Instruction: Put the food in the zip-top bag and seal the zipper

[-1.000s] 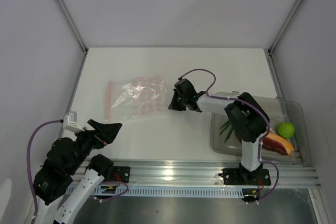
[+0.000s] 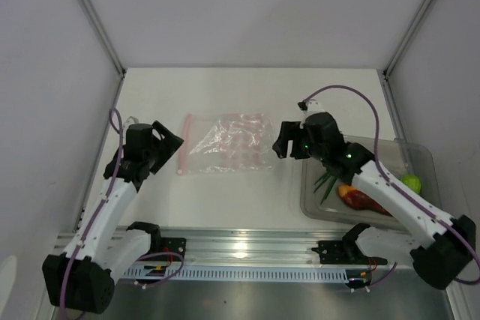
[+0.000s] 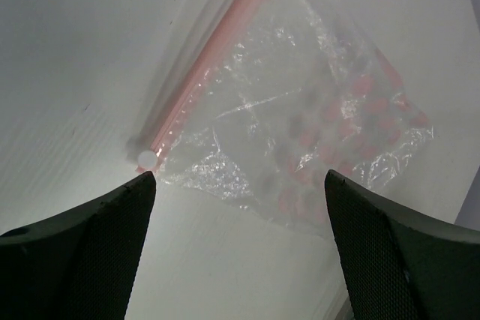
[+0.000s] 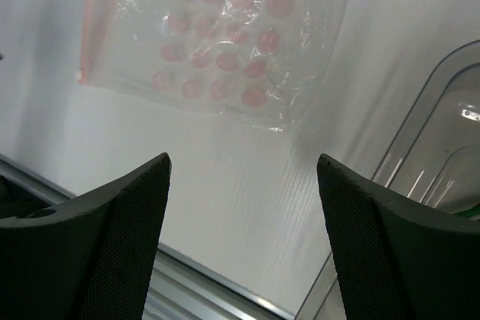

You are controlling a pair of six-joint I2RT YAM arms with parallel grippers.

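Observation:
A clear zip top bag [image 2: 225,144] with pink dots lies flat and looks empty on the white table. Its pink zipper strip [image 2: 185,140] runs along the left end, and a whitish slider [image 3: 148,160] sits at the near corner of that strip. Just left of the zipper is my left gripper [image 2: 171,140], open and empty. My right gripper [image 2: 283,140] stands open beyond the bag's right end, with only bare table between its fingers. The food, including a reddish-brown piece [image 2: 362,199], green stalks [image 2: 328,188] and a green round item [image 2: 411,182], lies in the clear bin [image 2: 319,219], partly behind my right arm.
The bin fills the table's right side, its raised wall [image 4: 405,136] close to my right gripper. A metal rail [image 2: 240,241] borders the front edge. Bare table [image 2: 247,88] lies behind the bag and in front of it.
The bag has shifted right from its earlier spot. My right gripper went from shut at the bag's right edge to open and farther right. My left gripper moved forward toward the zipper end.

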